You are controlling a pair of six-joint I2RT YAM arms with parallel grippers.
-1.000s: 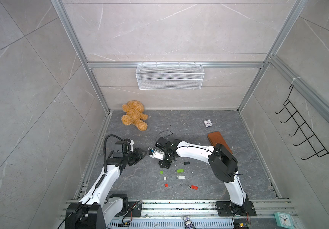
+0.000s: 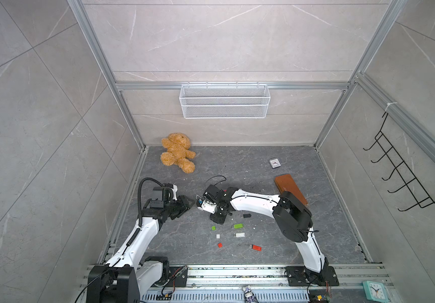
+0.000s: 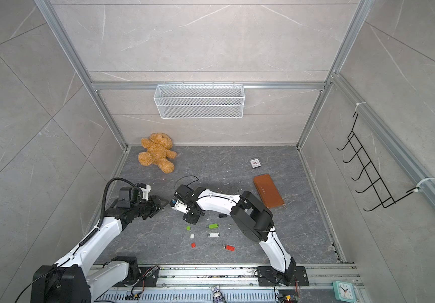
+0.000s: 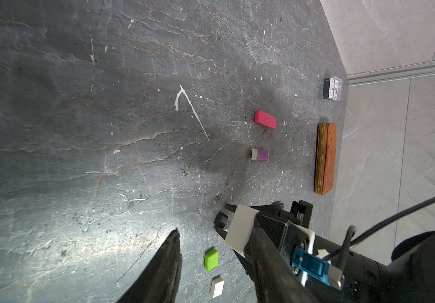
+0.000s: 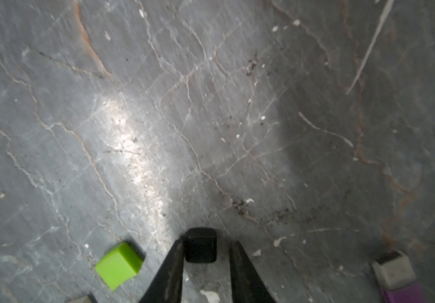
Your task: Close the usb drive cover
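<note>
In the right wrist view, a small black cover (image 5: 200,246) lies on the grey table between the fingers of my right gripper. It sits close to the left finger, and a gap shows on its other side, so the fingers are open around it. A black USB drive (image 2: 246,215) rests to the right of this gripper in the top left view. My left gripper is open and empty, held above the table to the left of the right arm.
Nearby lie a green cover (image 5: 119,265), green drive (image 2: 238,226), white drive (image 2: 239,234), white cover (image 4: 217,287), red cover (image 2: 220,245) and red drive (image 2: 255,247). Beyond the right gripper are a purple drive (image 4: 260,155) and a pink drive with its cover (image 4: 265,119) on. The back middle is clear.
The right gripper has shifted very slightly toward the front of the table. My left arm and the loose pieces look unmoved.
</note>
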